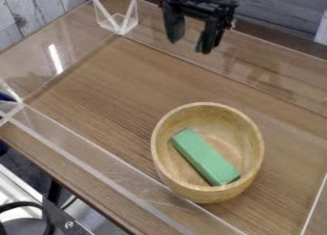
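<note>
My black gripper (194, 27) is at the top middle of the camera view, over the back of the wooden surface, with its fingers open and nothing visible between them. A round, pale wooden bowl (239, 127) sits at the lower middle, well in front of the gripper, with a green rectangular block (205, 155) lying inside it.
A clear angular object (118, 19) stands at the top left, near the back. Apart from the bowl, the middle and right of the wooden surface are clear. Black cables (26, 208) show at the lower left corner.
</note>
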